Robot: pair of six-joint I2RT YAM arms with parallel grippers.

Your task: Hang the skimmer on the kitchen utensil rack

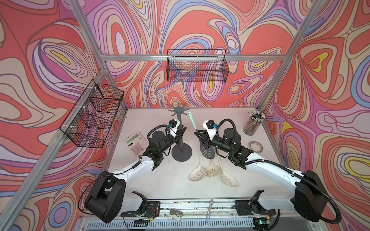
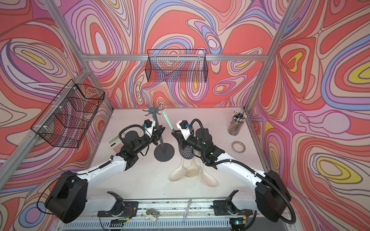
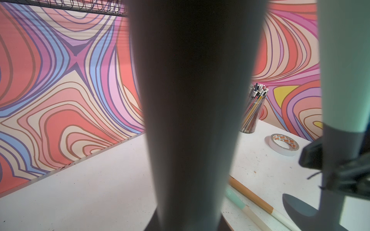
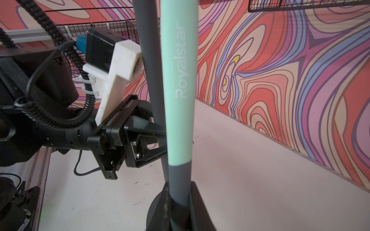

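Note:
The grey utensil rack [image 1: 178,110] stands upright on its round base, hooks spread at its top. My left gripper [image 1: 182,132] is shut on the rack's pole [image 3: 192,115], which fills the middle of the left wrist view. Right of the pole, my right gripper [image 1: 198,133] is shut on the skimmer's handle [image 4: 179,88], on the grey part just below the mint-green section. The skimmer is upright, green end on top, its dark perforated head [image 1: 208,151] hanging below the gripper. Its green tip is beside the hooks, apart from them.
Several cream utensils [image 1: 212,169] lie on the table in front of the skimmer head. A calculator [image 1: 136,144] is at the left; a tape roll [image 1: 256,146] and a pencil holder [image 1: 254,123] are at the right. A wire basket [image 1: 197,69] hangs at the back.

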